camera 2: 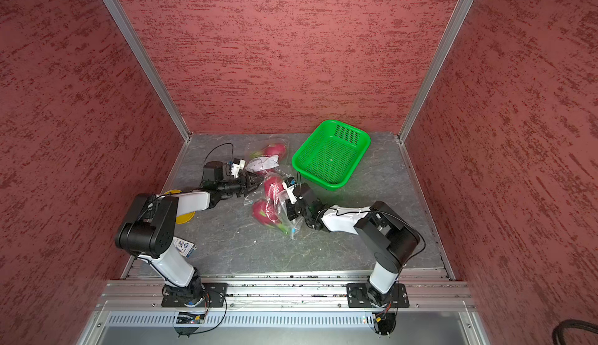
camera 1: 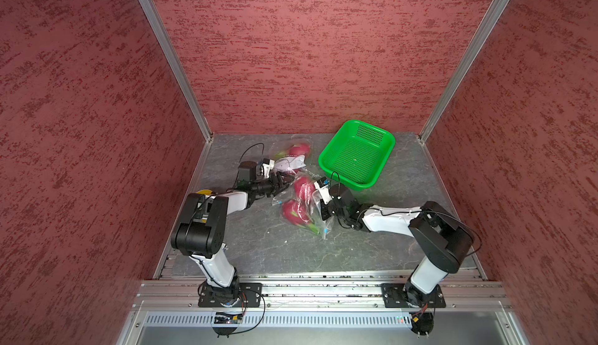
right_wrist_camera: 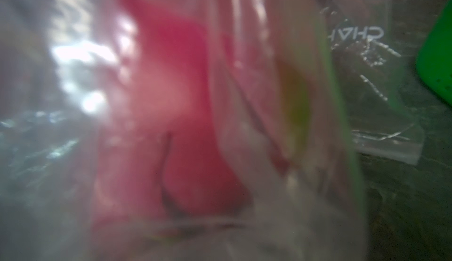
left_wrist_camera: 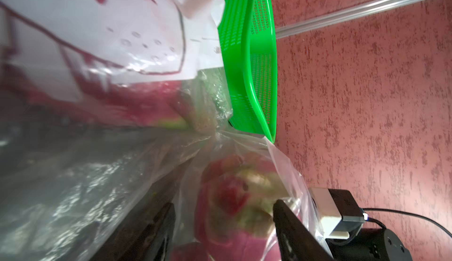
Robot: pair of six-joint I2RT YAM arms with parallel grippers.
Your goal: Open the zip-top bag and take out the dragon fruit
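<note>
Two pink dragon fruits, one nearer (camera 1: 295, 213) and one farther (camera 1: 303, 187), lie inside a clear zip top bag (camera 1: 325, 228) at the table's middle. My right gripper (camera 1: 324, 200) is shut on the bag's right edge; its fingers do not show in the right wrist view, where blurred plastic over a dragon fruit (right_wrist_camera: 183, 96) fills most of the picture. At the bag's far left side stands my left gripper, open. In the left wrist view, a dragon fruit (left_wrist_camera: 235, 190) under plastic appears between its two fingers. Whether they touch the bag I cannot tell.
Behind lies a second bag with a white paper label (camera 2: 262, 163) and a dragon fruit (camera 2: 274, 150). A green basket (camera 1: 325, 158), empty, stands at the back right. Partly behind the left arm is a yellow object (camera 2: 185, 218). The front of the table is clear but for a small white printed item at the left, beside the left arm.
</note>
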